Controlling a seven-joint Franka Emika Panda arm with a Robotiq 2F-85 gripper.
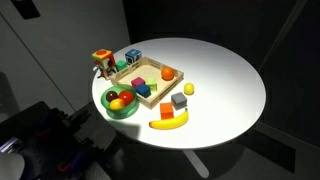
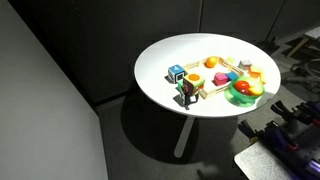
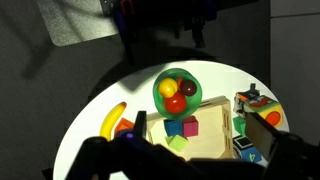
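In the wrist view the dark fingers of my gripper show at the lower left and lower right, wide apart, with no object gripped. Beneath them is a white round table with a shallow wooden tray on it. The tray holds an orange ball, a pink block, a blue block and a green block. A green bowl beside the tray contains red, yellow-orange and dark round pieces. On the table's near side in exterior view 1 lie a banana, an orange block and a grey block.
A small yellow ball rests right of the tray. Beyond the bowl stand a colourful toy and a blue-and-white cube. The right side of the white table is bare in exterior view 1.
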